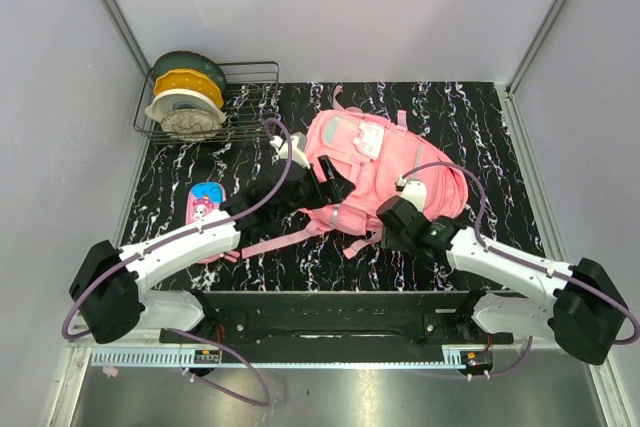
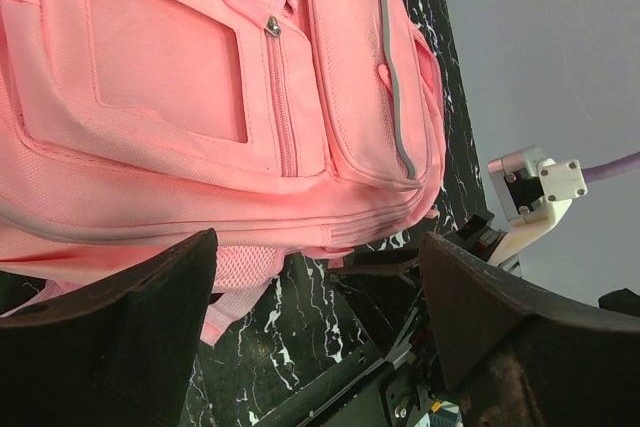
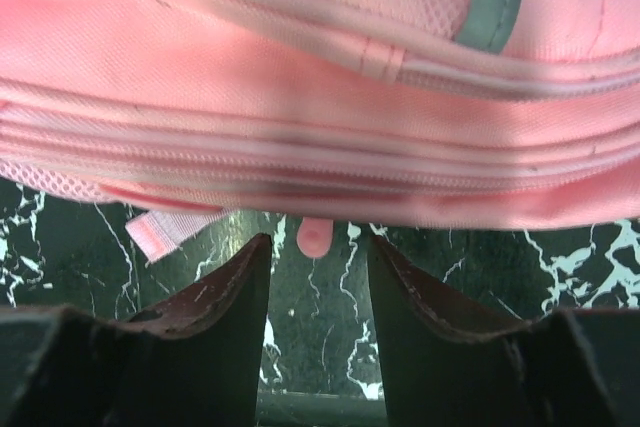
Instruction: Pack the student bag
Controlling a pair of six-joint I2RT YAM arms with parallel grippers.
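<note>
A pink student bag (image 1: 385, 172) lies flat on the dark marbled table, its zipped pockets facing up. Over its left side my left gripper (image 1: 332, 179) is held, fingers apart; in the left wrist view the bag's fabric (image 2: 170, 57) shows beyond the fingers with nothing gripped. At the bag's lower right edge is my right gripper, its fingers apart. Between and just beyond those fingertips hangs a small pink zipper pull (image 3: 315, 237), not clasped. To the left lies a pink and blue pencil case (image 1: 205, 205) with a cartoon figure, partly hidden by the left arm.
A wire dish rack (image 1: 250, 97) holding several plates stands at the back left. A pink strap (image 1: 280, 243) stretches over the table from the bag's lower left. Bare table shows at the right (image 1: 495, 177).
</note>
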